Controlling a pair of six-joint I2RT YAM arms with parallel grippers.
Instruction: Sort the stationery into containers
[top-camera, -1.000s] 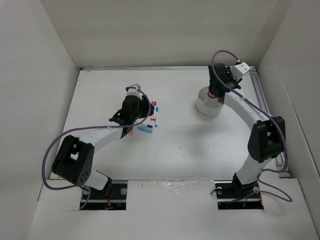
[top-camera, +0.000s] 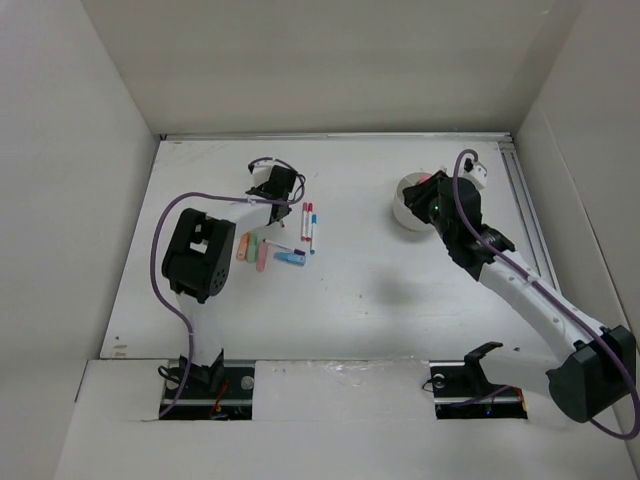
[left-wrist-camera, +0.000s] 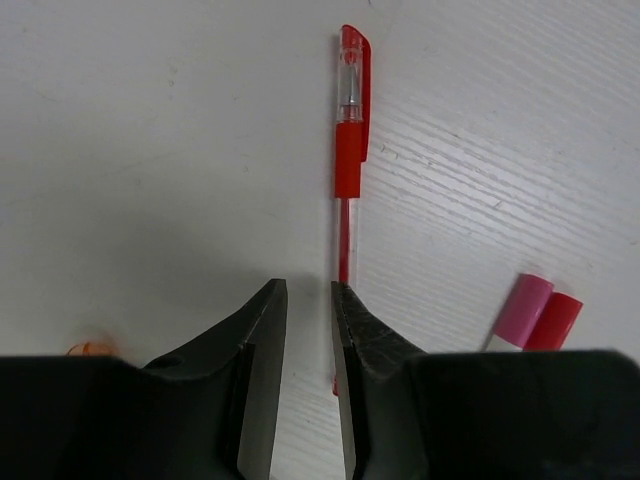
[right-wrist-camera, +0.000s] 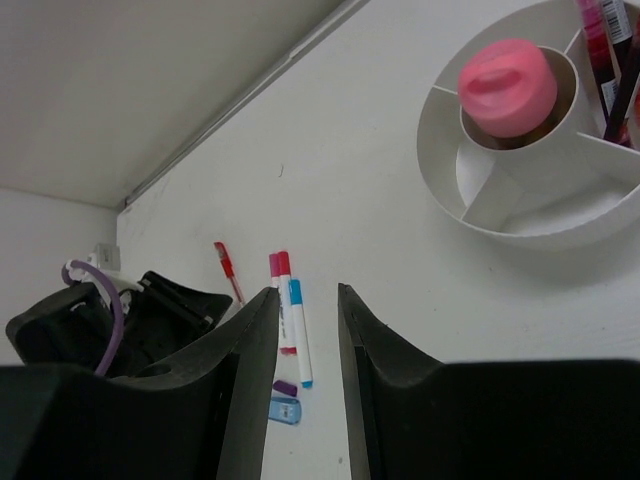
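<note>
My left gripper hangs just above a red pen (left-wrist-camera: 348, 150), its fingers part open, nothing visibly held. Red, pink and blue markers (top-camera: 306, 222), pastel highlighters (top-camera: 262, 256) and a blue item (top-camera: 290, 258) lie nearby. The white divided container (right-wrist-camera: 540, 225) holds a pink object (right-wrist-camera: 507, 85) in its centre cup and several pens in one compartment. My right gripper is part open with nothing between its fingers, beside the container in the top view.
The middle and front of the white table (top-camera: 350, 310) are clear. Walls stand close behind and at both sides, with a metal rail along the back and right edges.
My left gripper has moved back-left over the red pen, uncovering the highlighters. My right gripper has drawn back from over the container toward the front, and its arm has swung rightward.
</note>
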